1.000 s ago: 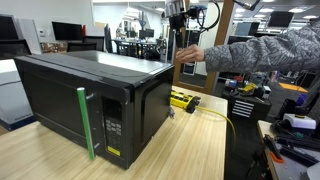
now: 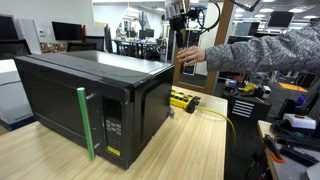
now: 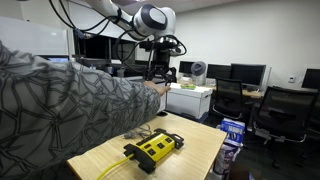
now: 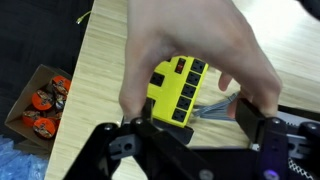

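My gripper stands open over the table, its two black fingers apart along the bottom of the wrist view. A person's bare hand (image 4: 195, 28) reaches in from the top of that view, thumb and fingers spread to either side near my fingertips; I cannot tell if they touch. Below lies a yellow and black power strip (image 4: 183, 88) on the wooden table. The same hand (image 2: 192, 56) is under the arm's end in exterior view 1, right of the black microwave (image 2: 60, 97), whose front carries a green strip (image 2: 85, 122).
A patterned sleeve (image 3: 60, 110) covers much of exterior view 2. Grey cords (image 4: 214, 108) lie beside the power strip. An open cardboard box (image 4: 40, 108) with orange-and-black items sits past the table's edge. The table's front right (image 2: 195, 150) is clear.
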